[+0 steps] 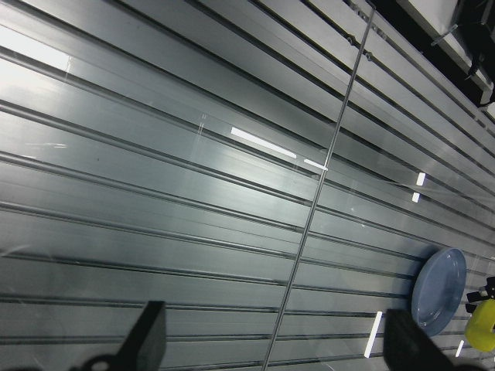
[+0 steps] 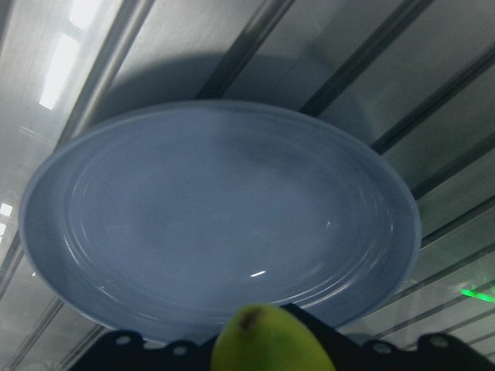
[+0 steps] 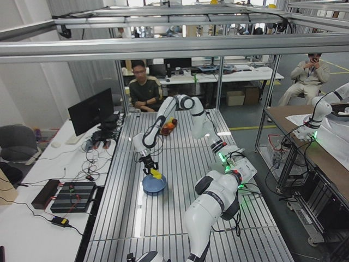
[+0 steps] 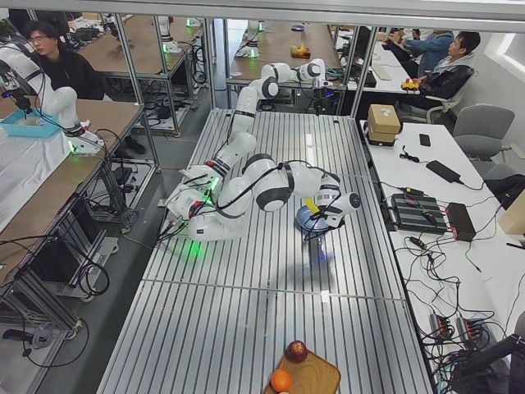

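My right gripper point(image 3: 150, 166) is shut on a yellow fruit point(image 2: 271, 348), held over the blue plate point(image 3: 154, 188). In the right wrist view the plate fills the middle beneath the fruit; in the left wrist view the plate point(image 1: 433, 286) and fruit point(image 1: 483, 325) show at the lower right. My left gripper shows as blurred dark fingers point(image 1: 147, 336) along the bottom of its wrist view, over bare slats, apparently with nothing between them.
A wooden board point(image 4: 320, 373) with several fruits lies at the far end from the left camera. The slatted table point(image 4: 205, 328) is otherwise mostly clear. Cables and devices fill the white side desk point(image 3: 32, 229).
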